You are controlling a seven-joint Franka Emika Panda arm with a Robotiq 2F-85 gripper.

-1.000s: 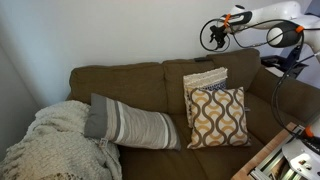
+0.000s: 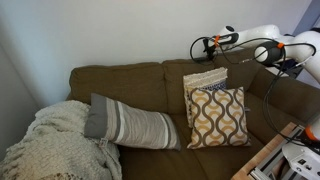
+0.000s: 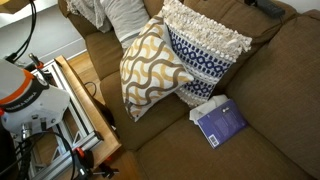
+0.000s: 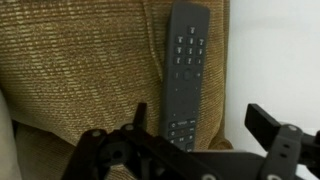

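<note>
A long black remote control (image 4: 185, 75) with pale-marked buttons lies on brown couch fabric in the wrist view. My gripper is open, its fingers (image 4: 262, 122) standing apart to the left and right of the remote's lower end, with nothing gripped. Whether the fingertips are level with the remote or above it, I cannot tell. In exterior view 1 the gripper (image 2: 209, 47) hangs at the top edge of the couch back, near the wall. A dark object (image 3: 266, 7) on the couch back in the second exterior view is probably the remote.
Below on the brown couch (image 2: 150, 78) lean a wavy-patterned pillow (image 2: 217, 117), a fringed pillow (image 3: 197, 50) and a striped pillow (image 2: 142, 125). A purple book (image 3: 221, 124) lies on the seat. The white wall (image 2: 120, 30) stands close behind the couch back.
Over the last second my gripper has come down and somewhat left, from in front of the wall to the top of the couch back. The pillows have stayed put.
</note>
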